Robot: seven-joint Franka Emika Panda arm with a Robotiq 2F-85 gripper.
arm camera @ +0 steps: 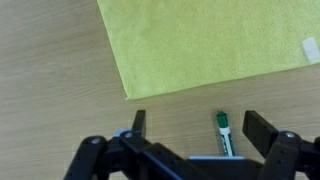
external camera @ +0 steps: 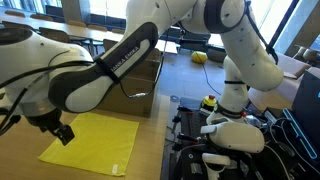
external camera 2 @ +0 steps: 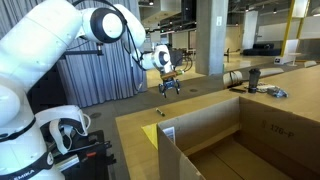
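My gripper is open in the wrist view, its dark fingers wide apart with nothing held. Below it on the wooden table lies a thin marker [arm camera: 225, 134] with a green tip, its lower end hidden by the gripper's base. The yellow cloth [arm camera: 200, 45] is spread flat beyond the fingers, with a small white patch [arm camera: 312, 49] near its edge. In exterior view 1 the gripper [external camera: 58, 136] hovers around the left edge of the cloth [external camera: 97, 145]. Exterior view 2 has the gripper [external camera 2: 169, 88] above the far part of the table.
A brown open box [external camera 2: 250, 135] stands on the table beside the cloth, its interior empty where visible. A bit of blue [arm camera: 213, 157] shows beneath the gripper in the wrist view; what it is cannot be made out. Bare wood [external camera: 30, 125] extends left of the cloth.
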